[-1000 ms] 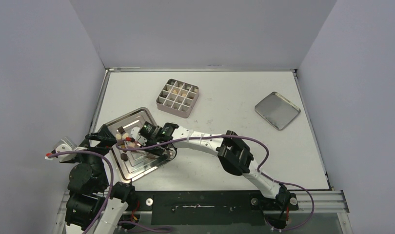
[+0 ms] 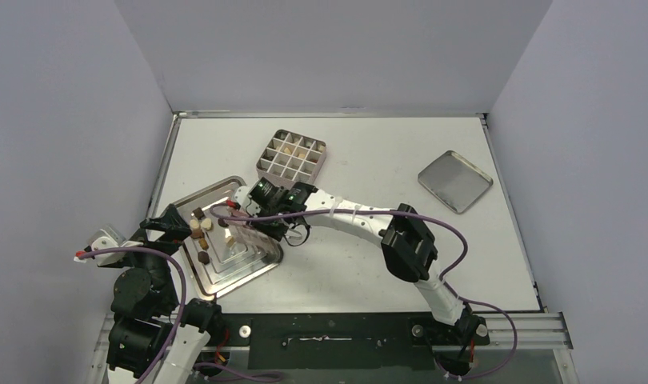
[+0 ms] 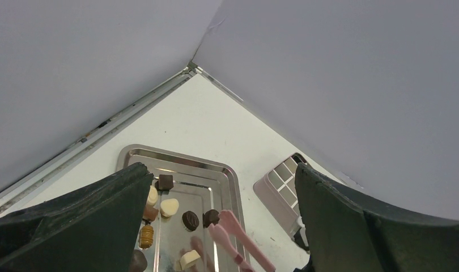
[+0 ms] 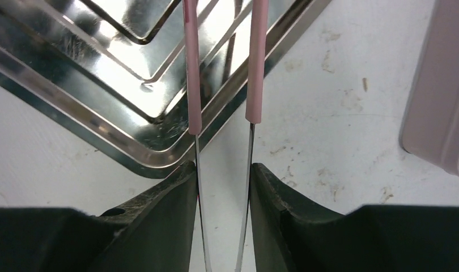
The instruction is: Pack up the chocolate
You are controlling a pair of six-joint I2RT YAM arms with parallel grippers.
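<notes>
A silver tray holds several chocolates, including a cream heart and a dark oval. My left gripper is open beside it, empty. My right gripper grips pink-tipped tongs, which reach over the tray's edge; whether a chocolate is between their tips is hidden in the right wrist view. A pink compartment box stands behind, with pale pieces in some cells.
An empty metal tray lies at the right. The middle-right of the white table is clear. Grey walls enclose the table on the sides and back.
My right arm has moved up toward the back, toward the compartment box, with the tongs. The left arm has stayed still.
</notes>
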